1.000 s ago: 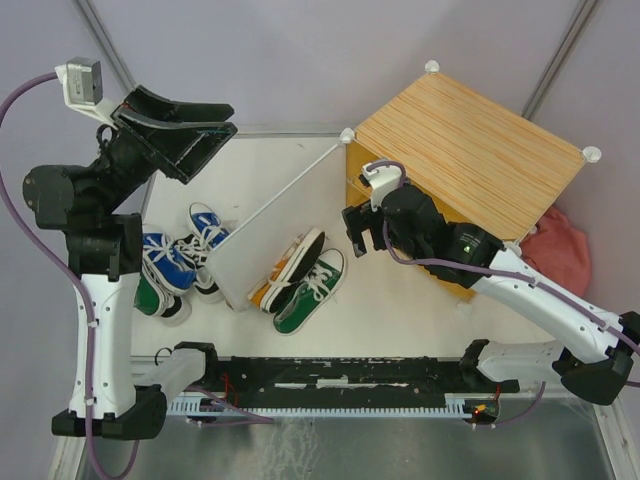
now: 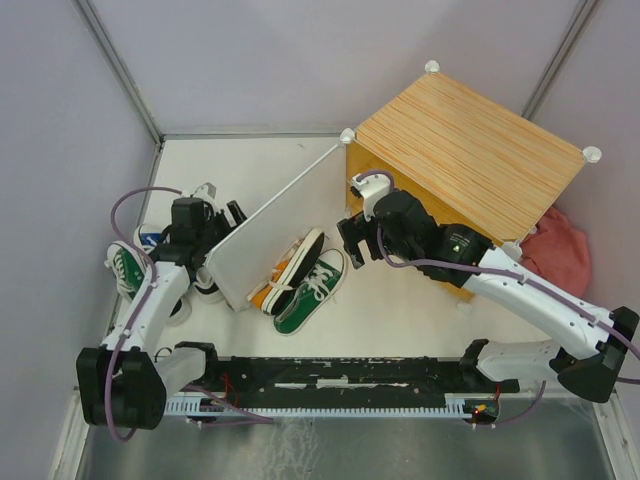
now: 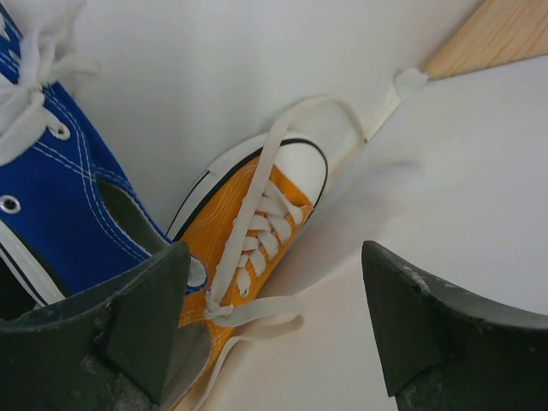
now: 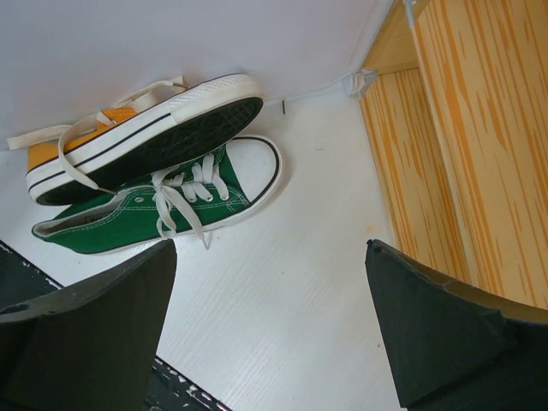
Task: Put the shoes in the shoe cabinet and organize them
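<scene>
Left of the cabinet's white door (image 2: 285, 220), my left gripper (image 2: 228, 220) is low among shoes, partly covering them. Its fingers stand apart in the left wrist view, above an orange shoe (image 3: 282, 201) with white laces; a blue shoe (image 3: 64, 167) lies to the left. A green shoe (image 2: 124, 268) shows beside my left arm. On the door's right side, an orange shoe (image 4: 154, 128) rests tilted against a green shoe (image 4: 111, 218). My right gripper (image 2: 356, 240) hangs open before the wooden cabinet (image 2: 470, 140), nothing between its fingers.
The swung-out door divides the two groups of shoes. A red cloth (image 2: 560, 255) lies at the cabinet's right. White floor (image 4: 291, 274) is clear between the right-hand shoes and the cabinet, and behind the door at the back.
My left gripper has come down from high at the upper left to the shoes left of the door, and its arm now covers several of them. The right arm has barely moved.
</scene>
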